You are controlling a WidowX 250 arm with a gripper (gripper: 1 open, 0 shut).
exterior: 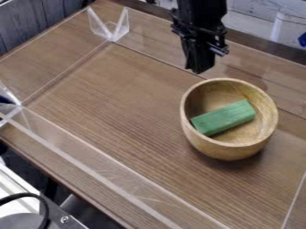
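Observation:
A wooden bowl (227, 144) sits on the right side of the wooden table, with a green block (224, 117) lying inside it. My black gripper (199, 61) hangs above the table behind the bowl, slightly to its left in the view, with nothing seen held; its fingers look shut.
A clear plastic tray wall (107, 25) stands at the back left, and clear edging runs along the left and front. The table left of the bowl is bare. A grey and black fixture (24, 215) with a cable is at the lower left corner.

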